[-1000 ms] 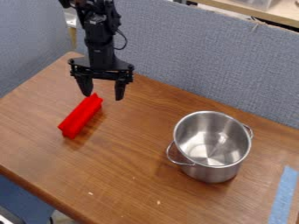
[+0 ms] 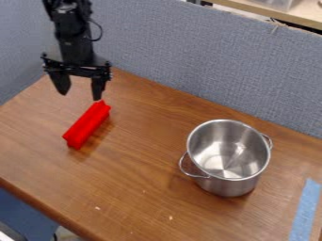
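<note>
A red bar-shaped object [image 2: 86, 125] lies diagonally on the wooden table at the left. Above and behind it, my black gripper [image 2: 79, 83] hangs with its two fingers apart and nothing visible between them. A steel pot [image 2: 227, 158] with two side handles stands upright at the right.
Grey padded panels [image 2: 201, 66] border the table [image 2: 151, 198] at the back and left. A light blue tape strip [image 2: 304, 212] lies on the right edge of the table. The middle and front of the table are clear.
My gripper has moved to the left and a little upward in the view. The red object and the pot have not moved.
</note>
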